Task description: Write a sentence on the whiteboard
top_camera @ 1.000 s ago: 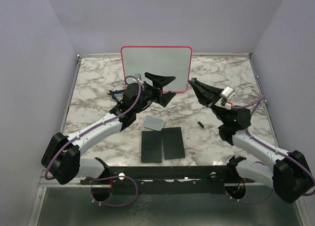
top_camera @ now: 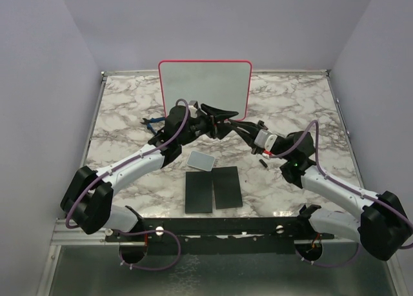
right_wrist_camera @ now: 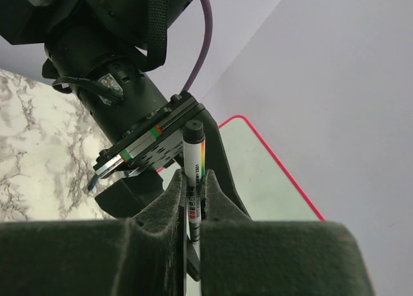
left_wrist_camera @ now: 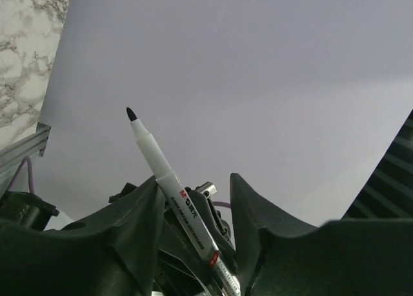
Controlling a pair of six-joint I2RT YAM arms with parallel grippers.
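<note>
The whiteboard (top_camera: 203,80), with its red rim, lies blank at the back of the table. A white marker (right_wrist_camera: 193,157) is pinched in my right gripper, its dark rear end upright between the fingertips. In the left wrist view the same marker (left_wrist_camera: 187,215) shows its bare black tip pointing up and left. My left gripper has its fingers on either side of the marker, with a gap still showing between them. From above, the left gripper (top_camera: 224,120) and right gripper (top_camera: 235,124) meet just before the board's lower right corner; the marker is mostly hidden there.
A white eraser-like block (top_camera: 201,160) and two dark pads (top_camera: 199,193) lie nearer the front. A small dark piece (top_camera: 263,163) rests under the right arm. Blue items (top_camera: 153,122) lie left of the board. Marble at far right is clear.
The right gripper has moved left with the marker and now meets the left gripper. The left gripper has shifted slightly right, and its fingers have come closer together.
</note>
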